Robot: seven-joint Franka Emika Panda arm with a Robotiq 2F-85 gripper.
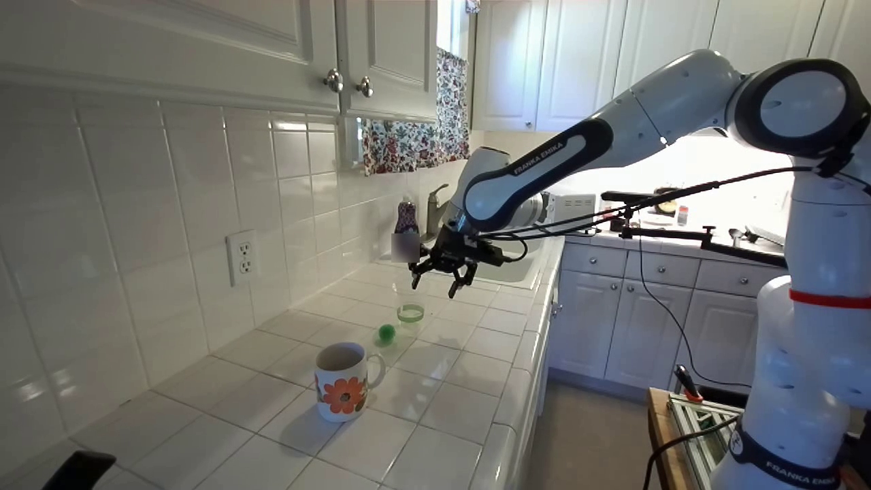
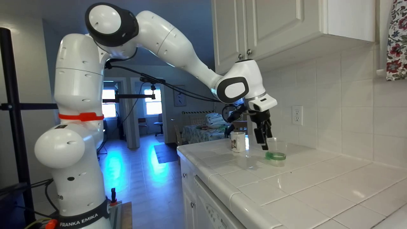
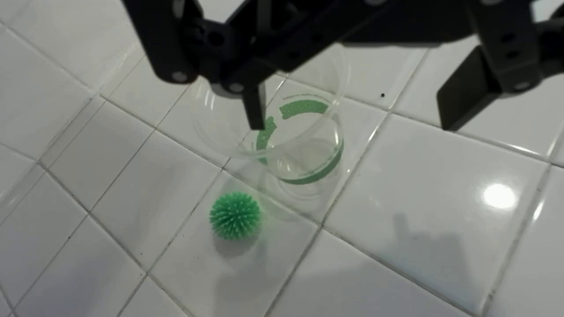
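My gripper [image 1: 437,289] is open above the tiled counter, its fingers spread wide with nothing gripped. Below it stands a clear plastic cup [image 3: 312,171] with a green band, upright; in the wrist view one finger [image 3: 254,108] overlaps the cup's rim, and I cannot tell the height between them. On the tiles beside the cup rests a spiky green ball [image 3: 235,216], apart from the gripper. Nearer the camera in exterior view 1 is a white mug [image 1: 342,382] with an orange flower, its handle turned toward the cup's side.
A tiled wall with an outlet [image 1: 242,256] bounds the counter on one side. Behind the gripper are the sink [image 1: 514,265], its faucet [image 1: 435,208] and a dark purple bottle [image 1: 406,219]. Bare tiles spread along the counter's front edge [image 2: 229,194].
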